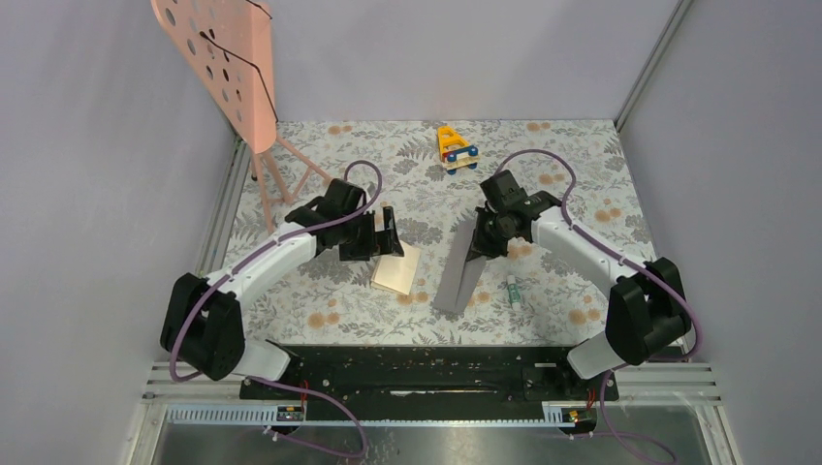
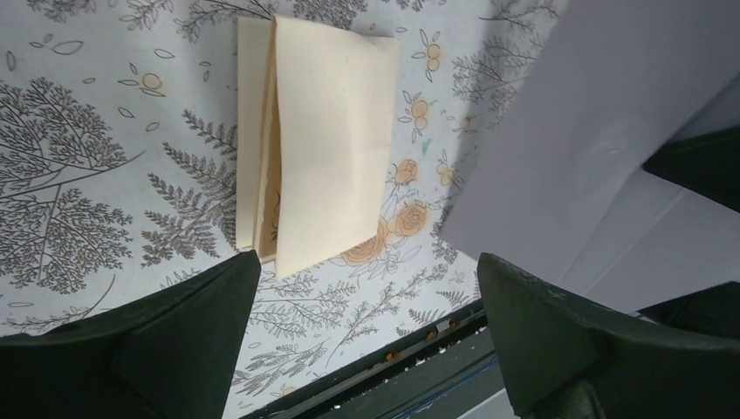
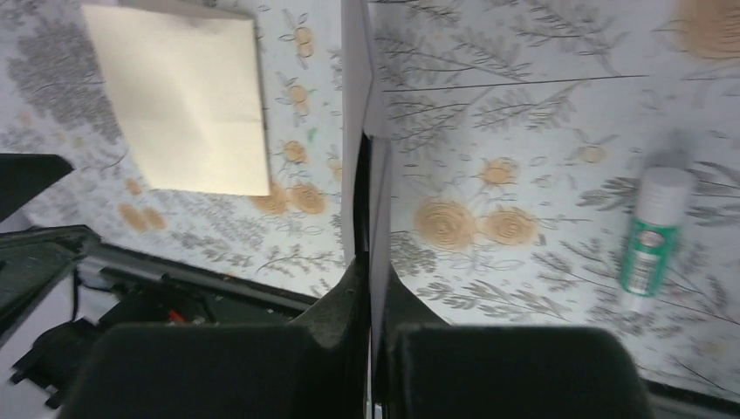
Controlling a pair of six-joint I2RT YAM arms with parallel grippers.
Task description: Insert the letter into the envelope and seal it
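Note:
The cream folded paper (image 2: 327, 140) lies on the floral mat below my left gripper, which is open and empty; its fold shows a narrow opening. My right gripper is shut on a thin grey sheet (image 1: 456, 276), held raised to the right of the cream paper; in the right wrist view the sheet is seen nearly edge-on between the fingers.
A glue stick (image 3: 650, 236) lies right of the grey sheet. A toy car (image 1: 458, 155) sits at the back. A pink perforated board (image 1: 218, 58) on legs stands back left. The mat's front edge meets a dark rail.

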